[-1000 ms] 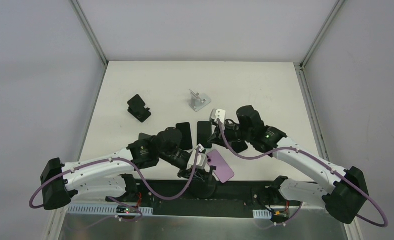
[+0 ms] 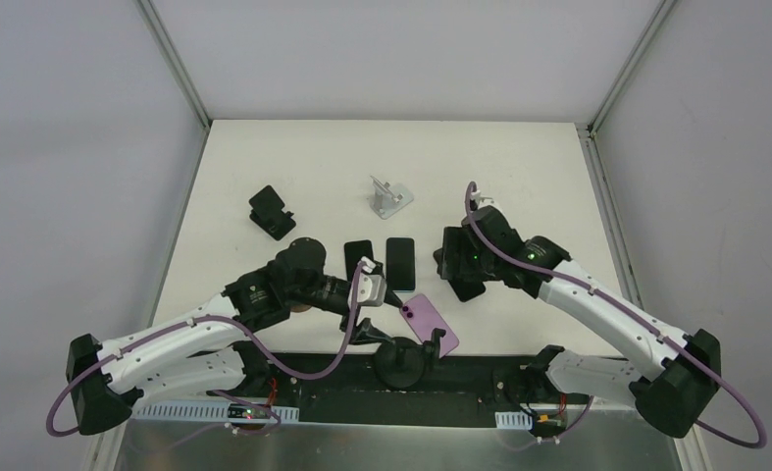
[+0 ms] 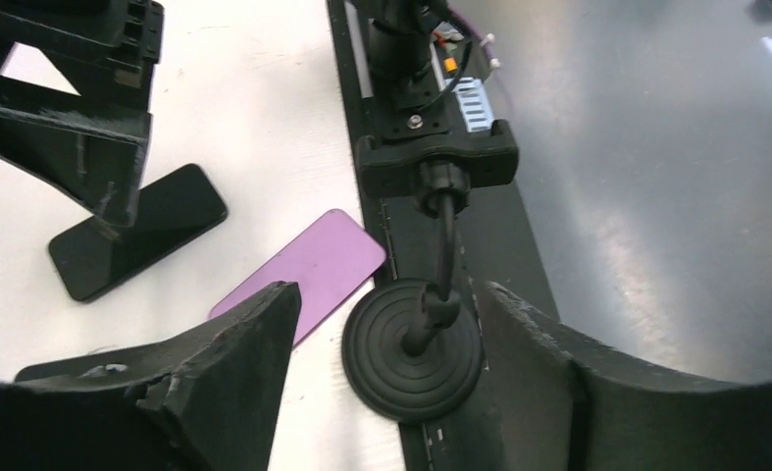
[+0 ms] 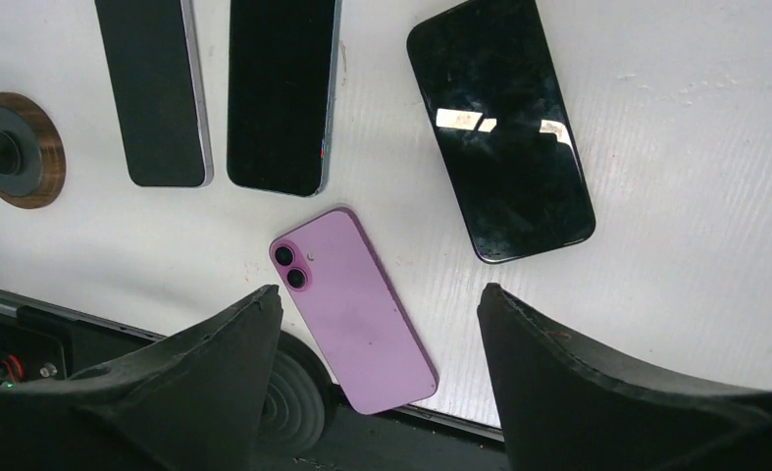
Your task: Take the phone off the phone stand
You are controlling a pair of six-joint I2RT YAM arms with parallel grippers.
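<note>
A pink phone (image 2: 429, 322) lies flat on the table, camera side up, close beside the black round-based stand (image 2: 399, 363). In the left wrist view the stand's cradle (image 3: 438, 165) rises on a thin stem with no phone on it. My left gripper (image 2: 394, 319) is open near the stand, its spread fingers (image 3: 264, 329) empty. Over the dark phone (image 4: 504, 132) on the right is my right gripper (image 2: 452, 252), also open with nothing held. The pink phone (image 4: 362, 314) shows below it in the right wrist view.
Two more dark phones (image 2: 400, 263) (image 2: 358, 257) lie left of the right gripper. A black stand (image 2: 272, 213) and a clear stand (image 2: 390, 199) are farther back, both empty. The table's back and right side are otherwise clear.
Both grippers have drawn away from the stand and pink phone: the left moved up and left, the right swung back toward the dark phone. The stand's cradle is now uncovered.
</note>
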